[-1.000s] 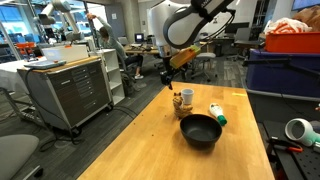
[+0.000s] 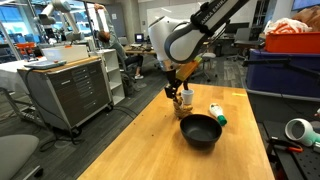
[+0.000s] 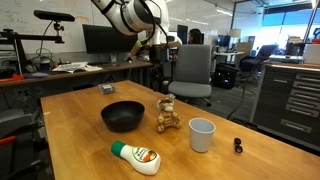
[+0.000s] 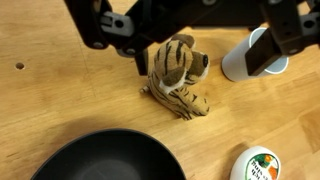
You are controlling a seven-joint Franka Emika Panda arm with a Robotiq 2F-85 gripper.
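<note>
A plush tiger (image 4: 172, 78), orange-brown with dark stripes, lies on the wooden table between the bowl and the cup. My gripper is open above the tiger, its dark fingers apart on either side in the wrist view. Nothing is held. In exterior view 2 the plush tiger (image 3: 168, 119) sits below the gripper (image 3: 160, 88), with a gap still showing. From exterior view 1, the gripper (image 2: 179, 82) hangs close over the tiger (image 2: 181, 106) and its fingertips are too small to make out clearly.
A black bowl (image 3: 123, 117) stands beside the tiger, and a white cup (image 3: 200, 134) on its other side. Nearer exterior view 2 lies a white bottle with a green cap (image 3: 136, 157). A small black object (image 3: 238, 145) rests near the table edge. Exterior view 1's table foreground is clear.
The arm has come down and slightly away from exterior view 1, bringing the gripper closer over the tiger. The tiger, bowl, cup and bottle have stayed in place.
</note>
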